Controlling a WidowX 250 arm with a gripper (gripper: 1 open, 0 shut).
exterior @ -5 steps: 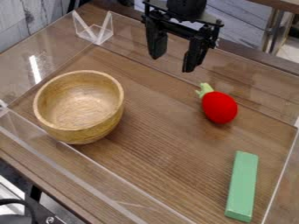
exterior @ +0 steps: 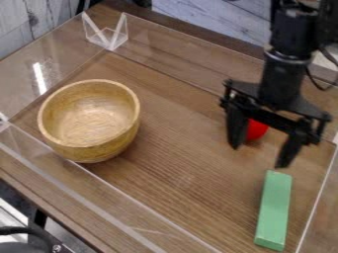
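My dark gripper (exterior: pixel 271 136) hangs open at the right of the camera view, its two fingers spread around and in front of a red round object (exterior: pixel 256 129), which it partly hides. Whether it touches that object I cannot tell. A wooden bowl (exterior: pixel 90 119) sits at the left of the table (exterior: pixel 165 188). A light green bar (exterior: pixel 274 210) lies at the lower right, a little below my gripper.
A small clear wire-like item (exterior: pixel 103 28) stands at the top left near the table's edge. The middle and lower middle of the table are clear.
My gripper has moved from the upper middle toward the right and down, now covering much of the red object and its green top.
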